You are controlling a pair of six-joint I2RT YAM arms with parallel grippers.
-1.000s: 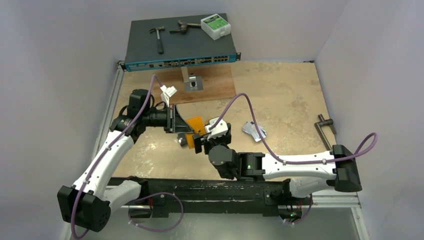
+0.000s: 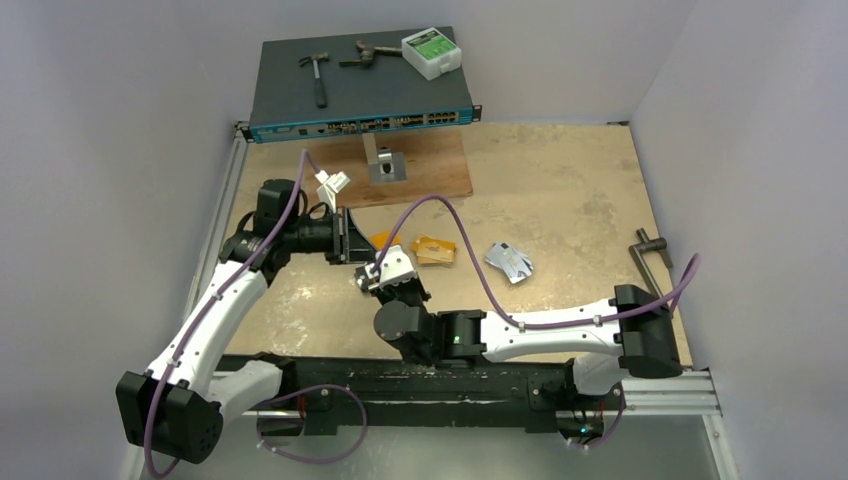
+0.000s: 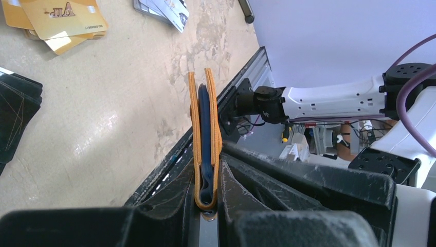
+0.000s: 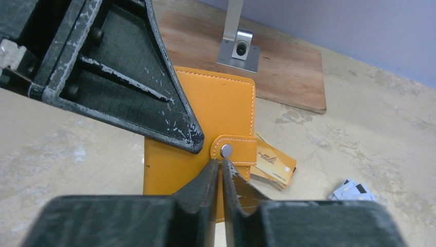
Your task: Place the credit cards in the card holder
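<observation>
The orange card holder (image 4: 231, 103) is upright, pinched in my shut left gripper. Seen edge-on, its orange covers flank a dark blue inside. A strap with a metal snap (image 4: 226, 151) lies across its front, its end directly ahead of my right gripper. That gripper's fingers stand close together; a narrow gap shows orange behind, with nothing visibly gripped. Gold credit cards (image 3: 67, 23) lie in a loose pile on the table, and silver cards (image 2: 510, 262) lie to their right. From above, the arms mostly hide the holder.
A black wallet-like item (image 3: 18, 113) lies on the table near the left gripper. Behind are a wooden board (image 2: 440, 170) with a metal bracket and a dark rack unit (image 2: 290, 80). The table's right half is mostly clear, with a metal tool (image 2: 650, 250) at its edge.
My right gripper has moved left and slightly toward the front, now covering more of the orange holder from above and uncovering the gold cards. The left gripper has moved slightly toward the back, down and to the left.
</observation>
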